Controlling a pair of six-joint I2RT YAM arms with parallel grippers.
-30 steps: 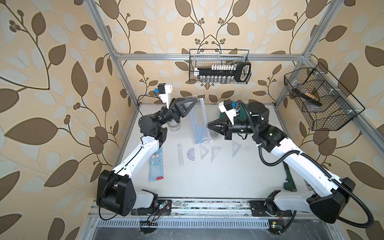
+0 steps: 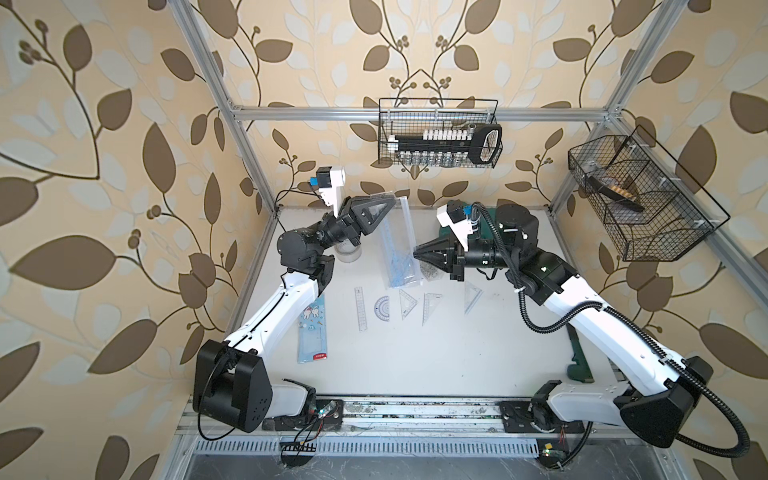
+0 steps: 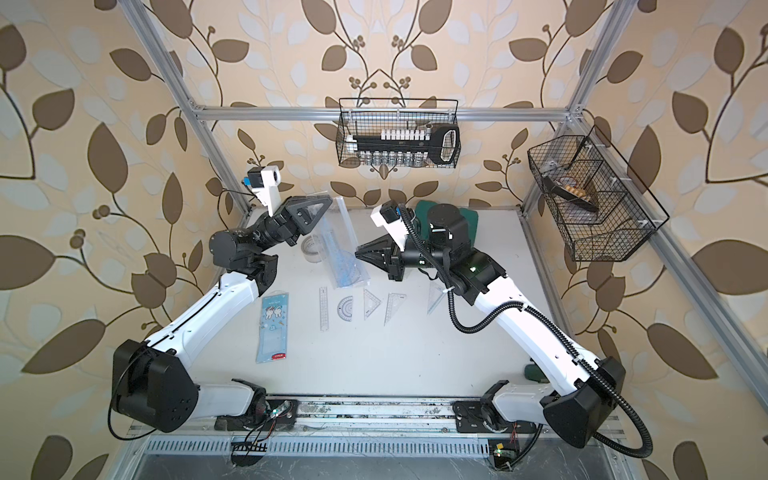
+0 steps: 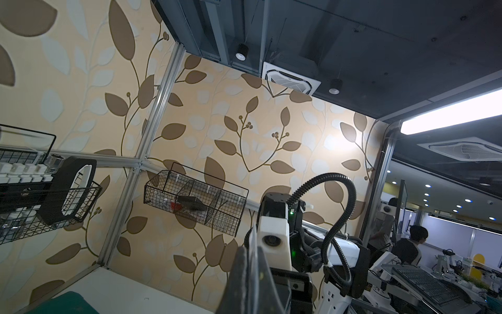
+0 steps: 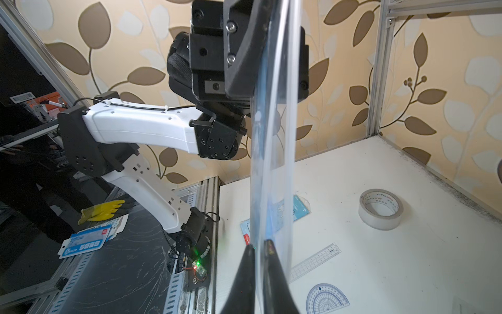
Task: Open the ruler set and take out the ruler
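A clear bag with bluish content low down hangs upright over the table. My left gripper is shut on its upper edge; in the left wrist view a thin pale strip shows between the fingers. My right gripper is at the bag's right side, narrowly open. In the right wrist view the bag stands edge-on at the fingertips, which are slightly apart. Its film reaches the gap, but whether they touch it is unclear. On the table lie a straight ruler, a protractor and several set squares.
A blue printed pack lies at the left. A tape roll stands behind the left arm, and a green object is behind the right arm. The table's front middle is clear.
The left arm and the bag stay nearly still.
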